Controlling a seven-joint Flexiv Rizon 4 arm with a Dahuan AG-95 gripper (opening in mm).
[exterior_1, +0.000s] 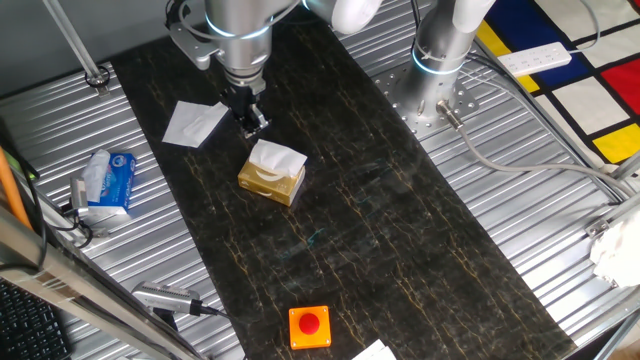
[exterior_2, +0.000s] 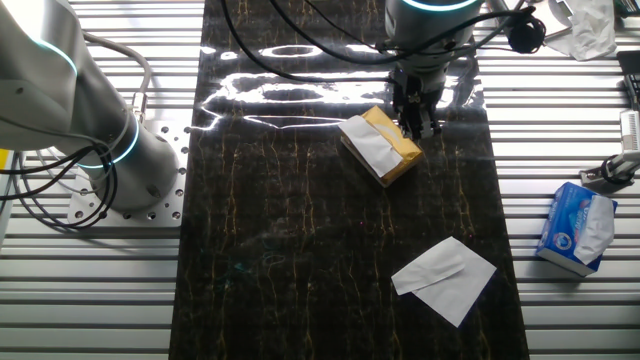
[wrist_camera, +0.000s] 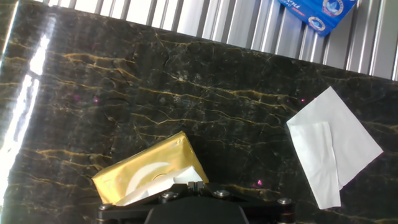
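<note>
A gold tissue box with a white tissue sticking out of its top stands on the dark marbled table. On the table surface apart from it lies a folded white tissue, also plain at the right of the wrist view. My gripper hangs above the table close to the box, on the side toward the loose tissue. In the wrist view its fingertips meet at the bottom edge, shut, with nothing visible between them. They overlap part of the box in that view.
A blue tissue pack sits on the ribbed metal surface beyond the table's edge. An orange box with a red button stands near the table's front end. Between it and the gold box the tabletop is clear.
</note>
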